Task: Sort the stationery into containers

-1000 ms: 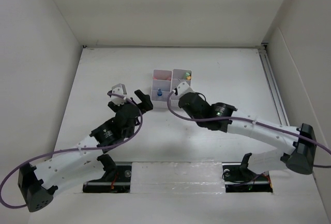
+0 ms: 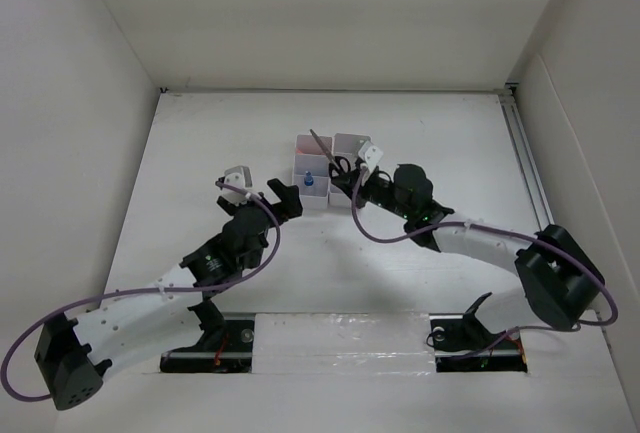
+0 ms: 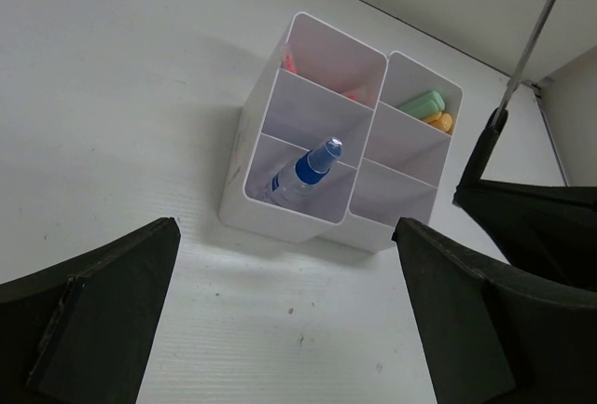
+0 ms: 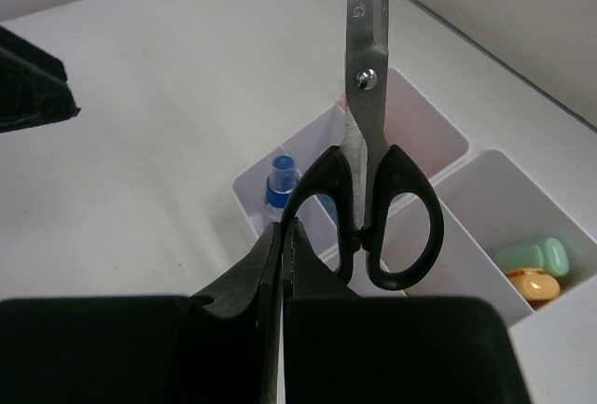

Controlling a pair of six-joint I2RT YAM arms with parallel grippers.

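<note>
My right gripper is shut on one handle loop of the black-handled scissors (image 4: 367, 96). They are held up with the metal blades upward, above the white divided organizer (image 3: 244, 152). In the left wrist view, the scissors' blade (image 3: 535, 40) rises at the right from the dark right gripper. My left gripper (image 2: 283, 199) stands open and empty in front of the organizer's left side. A clear bottle with a blue cap (image 3: 311, 167) leans in the front left compartment. Green (image 3: 423, 104) and orange (image 3: 439, 121) items lie in the back right compartment, pinkish-red ones (image 3: 289, 61) in the back left.
The white table (image 2: 210, 143) is bare to the left, right and front of the organizer. Both grippers are close together near the organizer's front. A back wall (image 2: 330, 23) stands behind the table.
The right arm has swung, raising the scissors into view from behind the gripper; their blades now point up and to the left over the organizer. The left arm has barely shifted.
</note>
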